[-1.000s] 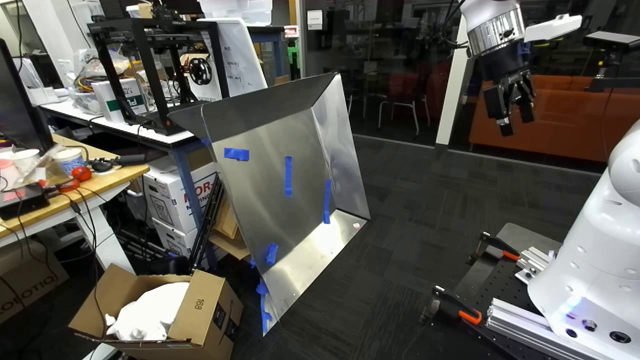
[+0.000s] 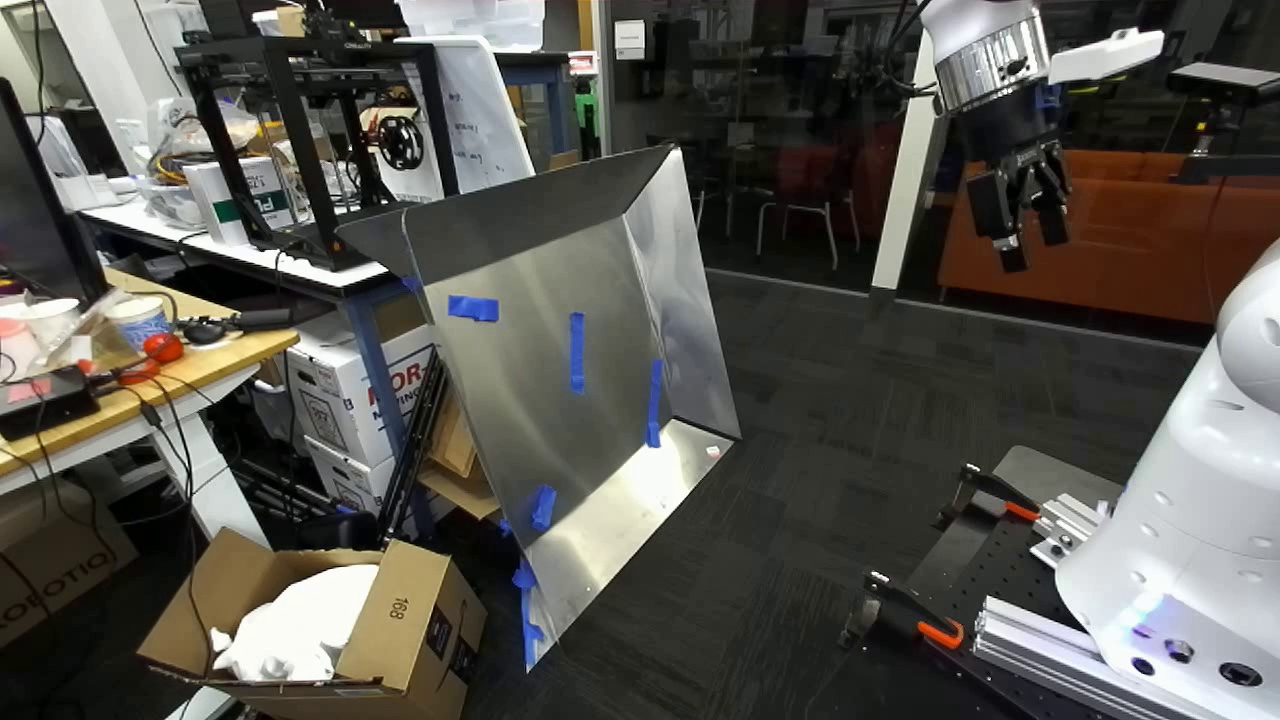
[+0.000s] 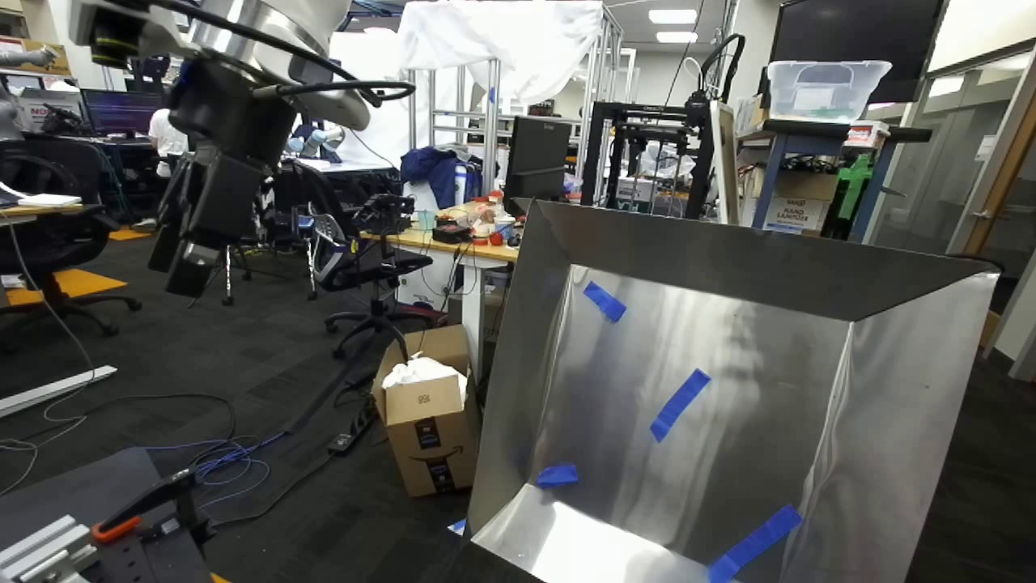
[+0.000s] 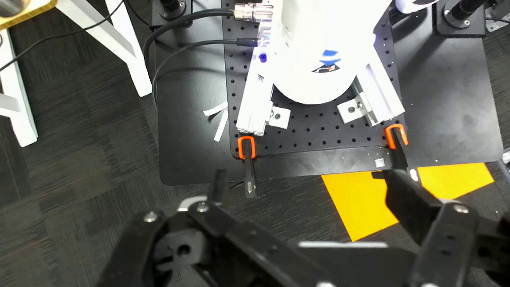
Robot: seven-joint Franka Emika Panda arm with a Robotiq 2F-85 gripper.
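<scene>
High on the right in exterior view 1, my gripper (image 2: 1034,244) hangs fingers-down in the air, well apart from the metal tray. The wrist view shows its black fingers (image 4: 218,187) spread wide, so it is open, with nothing between them. A large shiny sheet-metal tray (image 2: 528,348) stands tilted up on one side, its hollow facing the arm's side. Strips of blue tape (image 3: 680,403) are stuck across its inner face. In exterior view 2 the gripper (image 3: 184,267) appears at the upper left, its two fingers overlapping.
A cardboard box (image 2: 414,612) holding something white sits on the floor beside the tray. Cluttered tables and a black-framed machine (image 2: 306,132) stand behind. Clamps (image 4: 247,148) hold the robot's base to a dark plate (image 4: 191,158). Open carpet lies between the base and the tray.
</scene>
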